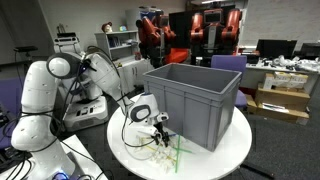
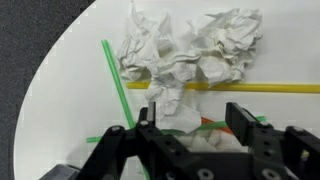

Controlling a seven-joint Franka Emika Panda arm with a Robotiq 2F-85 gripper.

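My gripper is over the white table, its fingers apart on either side of a white crumpled tissue. Part of another tissue shows low between the fingers; whether either finger touches paper I cannot tell. Farther out lie more crumpled tissues, one on the left and one on the right. A yellow straw runs across the wrist view. One green straw slants down at the left. The exterior view has the gripper low in front of the grey bin.
The tall grey bin stands at the back of the round white table, close to the arm. Bare table lies to the right of the straws. Cardboard boxes rest on the floor beyond the table.
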